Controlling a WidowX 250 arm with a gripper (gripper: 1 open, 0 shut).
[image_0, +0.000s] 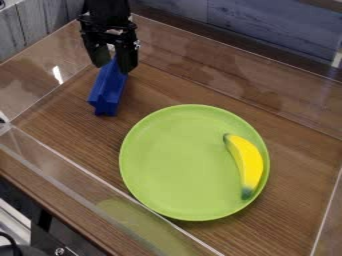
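My black gripper (110, 58) hangs open at the upper left, its fingertips down at the upper end of a blue elongated block (107, 92) on the wooden table. Whether the fingers touch the block cannot be told. A yellow banana (243, 160) lies on the right part of a large green plate (167, 160) at the lower middle.
The wooden table (281, 100) is clear at the upper right and between block and plate. A clear barrier runs along the lower left edge. Grey-blue panels (254, 30) stand along the back.
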